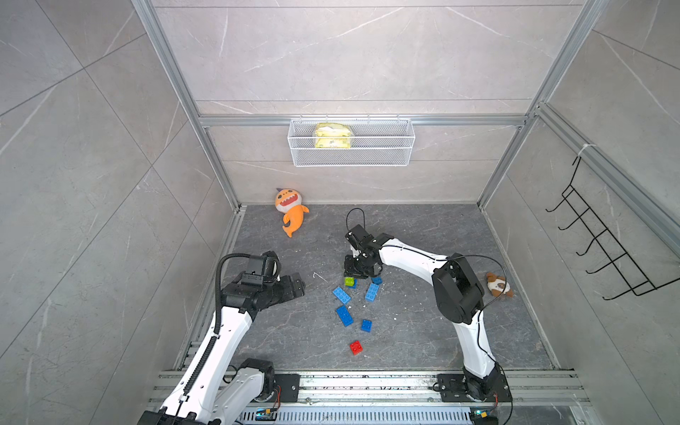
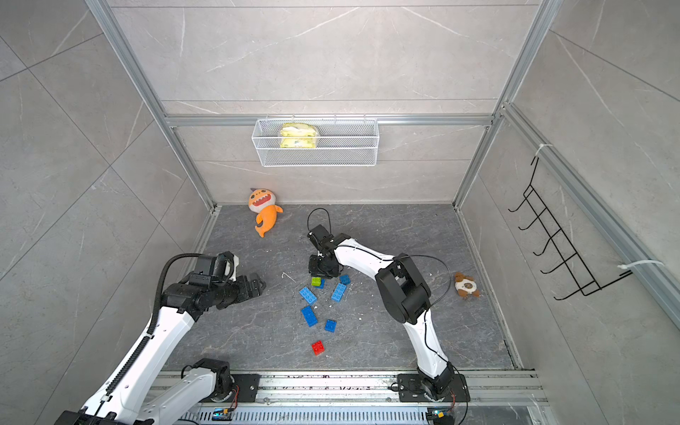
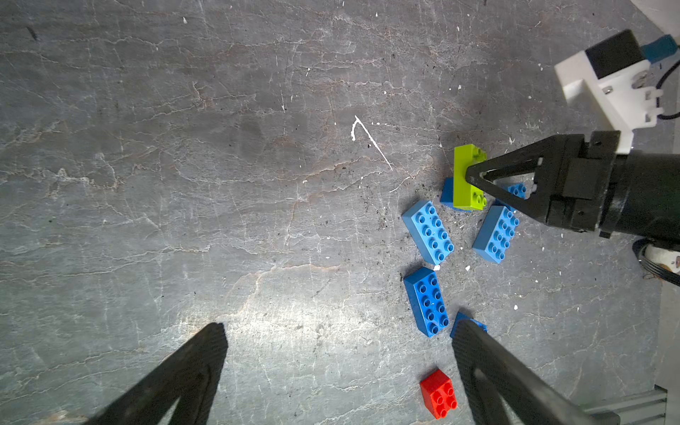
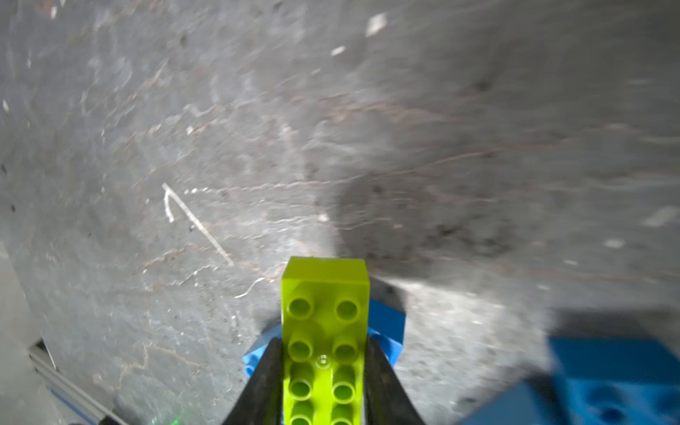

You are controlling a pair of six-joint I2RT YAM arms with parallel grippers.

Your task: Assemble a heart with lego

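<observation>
A lime green brick (image 4: 326,311) is gripped by its long sides, studs up, between the fingers of my right gripper. In the left wrist view the green brick (image 3: 467,177) overlaps a blue brick (image 3: 447,192) behind it; whether they touch I cannot tell. Two lighter blue bricks (image 3: 428,232) (image 3: 496,233) lie close by, with a small blue brick (image 3: 517,190) partly behind the right gripper. Nearer the front are a long blue brick (image 3: 426,301), a small blue brick (image 1: 366,325) and a red brick (image 3: 438,394). My left gripper is open and empty, off to the left.
An orange shark toy (image 1: 289,210) lies at the back left, and a brown-and-white plush (image 1: 498,284) at the far right. A white wire basket (image 1: 350,157) hangs on the back wall. Bare floor (image 3: 212,177) lies between the left gripper and the bricks.
</observation>
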